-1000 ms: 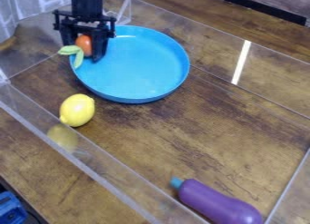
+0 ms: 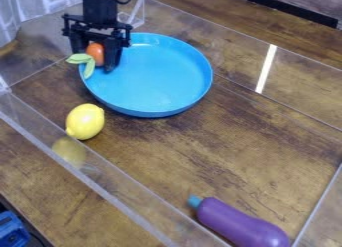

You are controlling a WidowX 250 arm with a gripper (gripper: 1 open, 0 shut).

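Note:
The black gripper [image 2: 96, 31] reaches down from the top at the left rim of a blue plate [image 2: 154, 76]. Its fingers are around or just over an orange carrot [image 2: 95, 51] with pale green leaves [image 2: 82, 60], at the plate's upper left edge. The dark fingers overlap the carrot, and whether they grip it is unclear.
A yellow lemon [image 2: 86, 121] lies below the plate at left, and a purple eggplant [image 2: 238, 220] at the lower right. Clear walls surround the wooden surface [image 2: 187, 161], whose middle and right are free. A blue object [image 2: 11, 231] shows at the lower left corner.
The plate has shifted slightly to the right. The gripper and carrot have moved slightly, staying at the plate's upper left edge.

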